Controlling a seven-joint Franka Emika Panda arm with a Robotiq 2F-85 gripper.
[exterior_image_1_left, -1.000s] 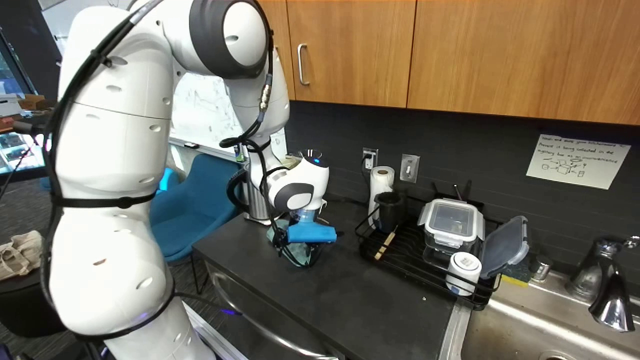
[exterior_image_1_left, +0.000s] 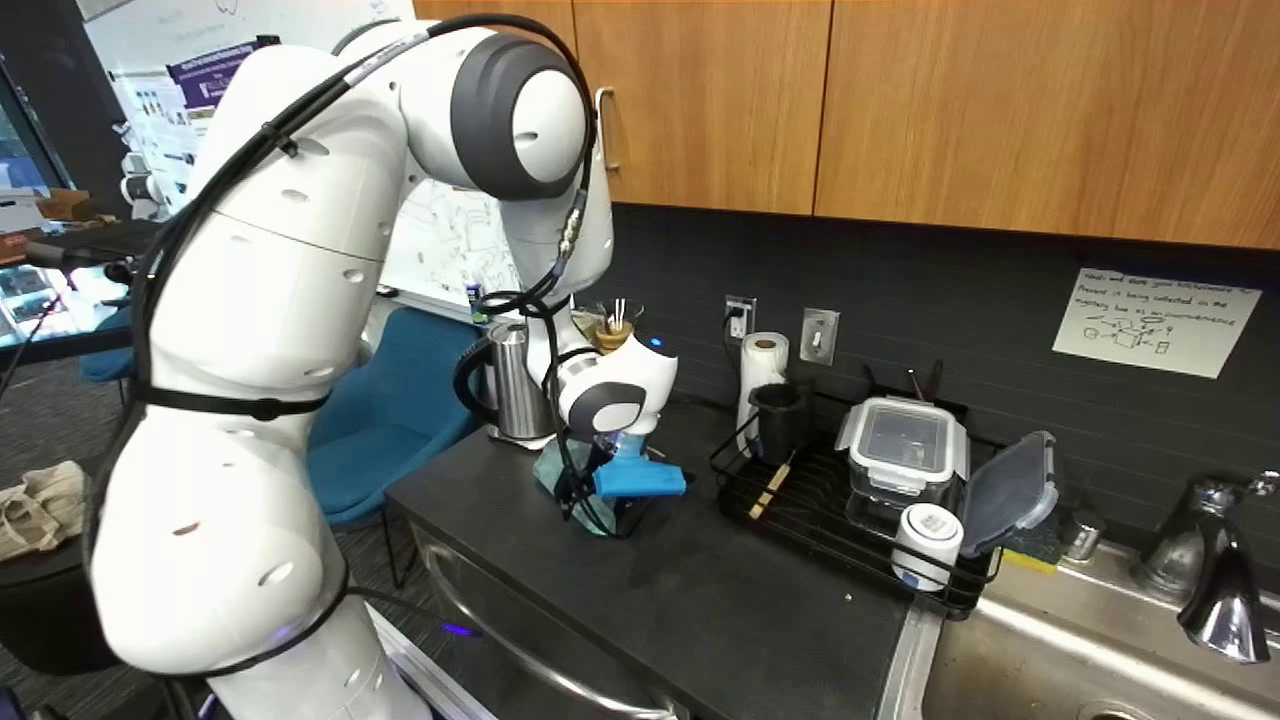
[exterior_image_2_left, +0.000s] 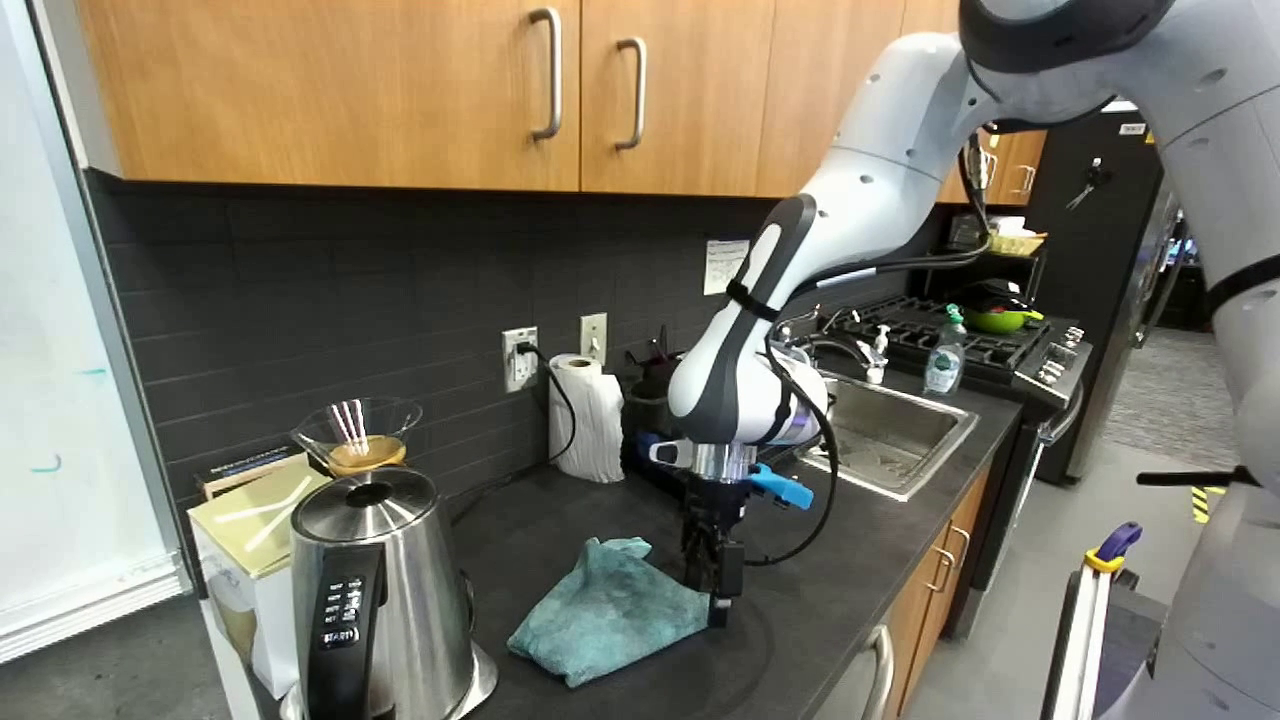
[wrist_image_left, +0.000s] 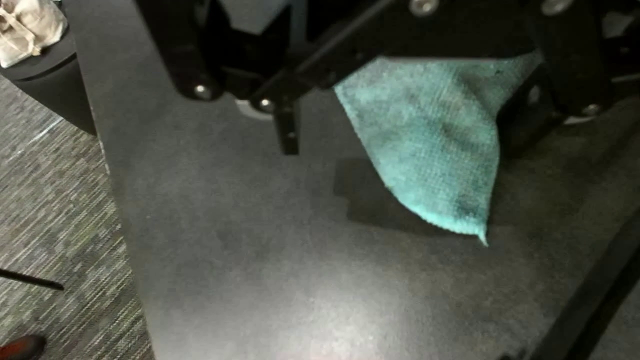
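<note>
A crumpled teal cloth (exterior_image_2_left: 609, 618) lies on the dark counter (exterior_image_2_left: 528, 504), and the wrist view shows one pointed corner of the cloth (wrist_image_left: 441, 156). Low over the counter, my gripper (exterior_image_2_left: 720, 588) points down at the cloth's right side in exterior view 2. Its fingers are open in the wrist view, the cloth showing between the fingers. Whether a finger touches the cloth cannot be told. From exterior view 1 the gripper and its cables partly hide the cloth (exterior_image_1_left: 549, 468).
A steel kettle (exterior_image_2_left: 378, 588) stands beside the cloth, near a white box (exterior_image_2_left: 246, 576). Along the wall are a paper towel roll (exterior_image_1_left: 763, 372) and a black dish rack (exterior_image_1_left: 828, 516) holding containers. Beyond the rack lies the sink (exterior_image_1_left: 1020, 648). The front counter is clear.
My arm and gripper have shifted slightly to the right in exterior view 1, and the wrist has turned a little. The cloth looks to be in the same place.
</note>
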